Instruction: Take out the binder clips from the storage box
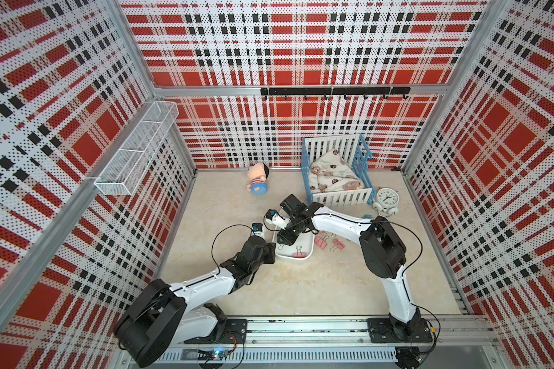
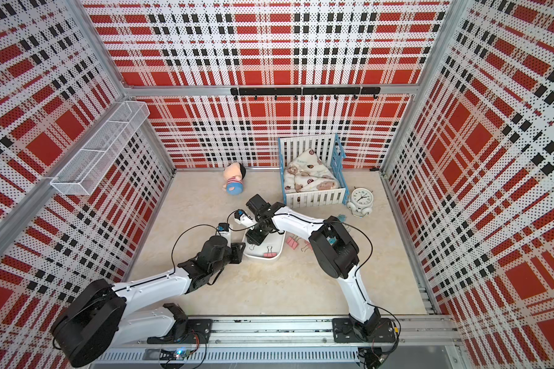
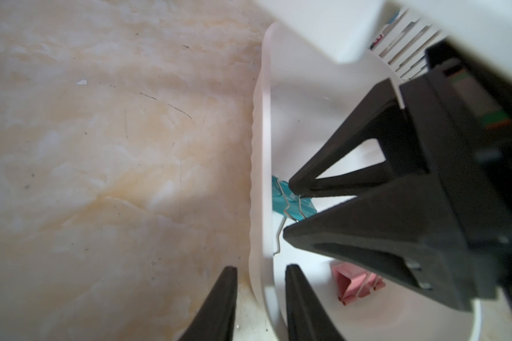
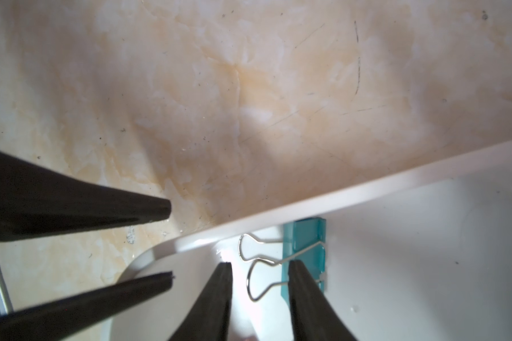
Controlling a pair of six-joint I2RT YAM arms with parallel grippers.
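The white storage box [image 1: 309, 251] stands mid-table. Inside it, a teal binder clip [image 4: 305, 241] lies against the side wall, and a pink binder clip [image 3: 355, 281] lies on the floor. My right gripper reaches into the box, open, with its fingertips close to the teal clip's wire handles; nothing shows gripped. My left gripper stands open at the box's left wall, one finger outside the rim and the other inside, with a gap showing beside the rim.
Several pink clips [image 1: 321, 242] lie on the table right of the box. Behind are a doll [image 1: 258, 179], a blue-and-white crib [image 1: 332, 198] and a white clock [image 1: 386, 198]. The front of the table is clear.
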